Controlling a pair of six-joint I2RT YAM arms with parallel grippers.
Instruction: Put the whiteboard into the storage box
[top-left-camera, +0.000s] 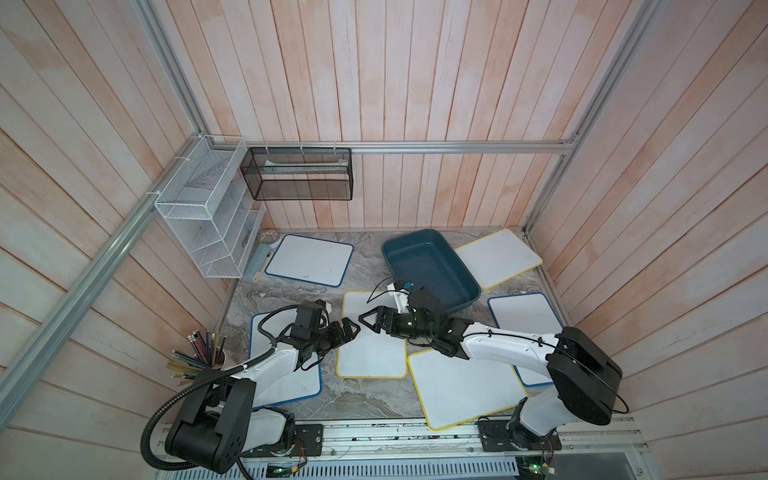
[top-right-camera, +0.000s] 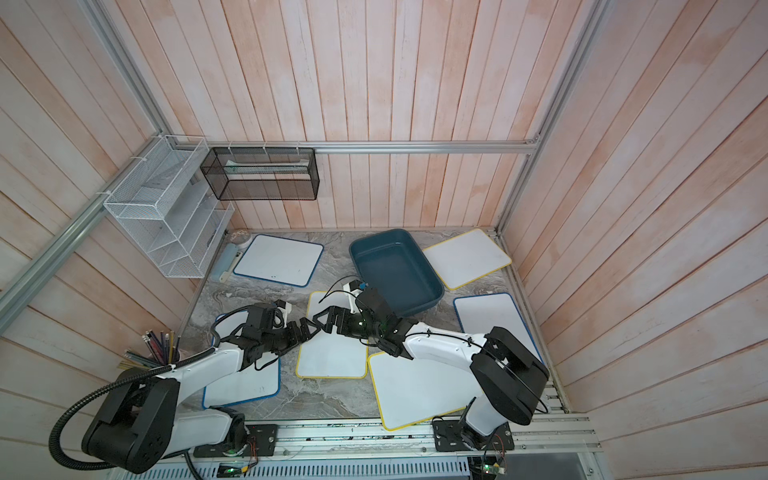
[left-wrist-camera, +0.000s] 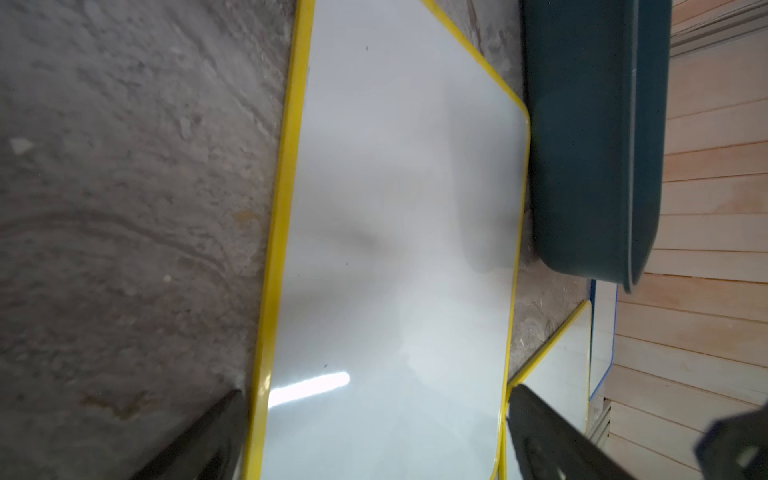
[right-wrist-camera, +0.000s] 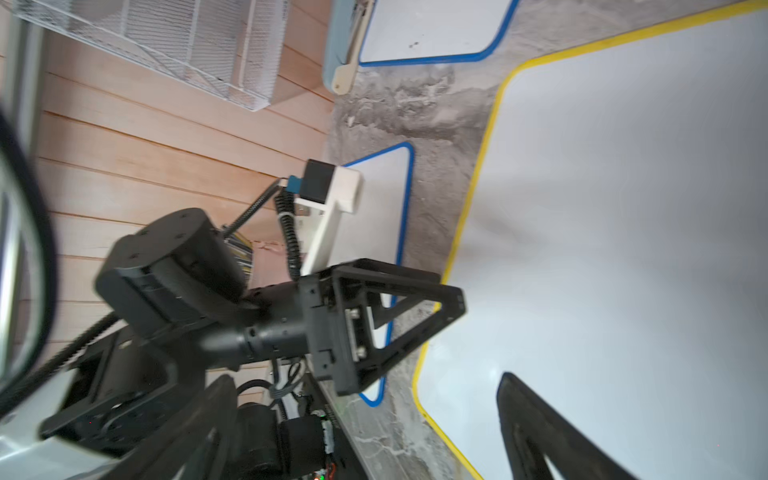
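A yellow-edged whiteboard (top-left-camera: 371, 352) lies flat in the middle of the table, below both grippers. My left gripper (top-left-camera: 349, 330) is open over its left edge; in the left wrist view the board (left-wrist-camera: 384, 264) runs between the blurred, widely spread fingers, and contact cannot be told. Facing it from the right, my right gripper (top-left-camera: 373, 320) is open above the board, with nothing between its fingers. The teal storage box (top-left-camera: 432, 268) stands behind the right arm and looks empty where its inside shows; its near-left corner is partly hidden.
Other whiteboards lie around: blue-edged ones at the back left (top-left-camera: 310, 260), under the left arm (top-left-camera: 280, 384) and at right (top-left-camera: 528, 316); yellow-edged ones at the back right (top-left-camera: 500, 257) and front right (top-left-camera: 464, 388). Wire racks (top-left-camera: 212, 208) and a pencil holder (top-left-camera: 209, 352) stand at left.
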